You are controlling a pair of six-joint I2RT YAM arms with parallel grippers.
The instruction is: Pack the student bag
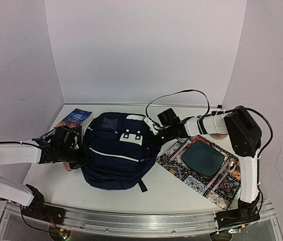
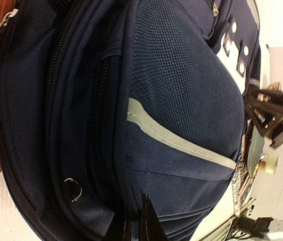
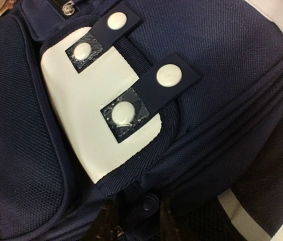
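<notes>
The navy backpack (image 1: 113, 170) lies front side up in the middle of the table, with a white patch (image 3: 91, 95) and white-buttoned tabs on its front. At its left side is my left gripper (image 1: 85, 159). In the left wrist view, the left fingertips are close together at the raised seam of the bag and appear shut on its fabric. My right gripper is at the bag's right side, below the white patch. Its fingers stand apart on either side of a dark zipper pull with a round end, with no grip visible.
Books (image 1: 76, 118) lie left of the bag, partly behind the left arm. To the right, a patterned mat (image 1: 179, 163) carries a dark teal flat item (image 1: 203, 158). Something light (image 1: 219, 135) sits behind the right arm. Bare table shows in front of the bag.
</notes>
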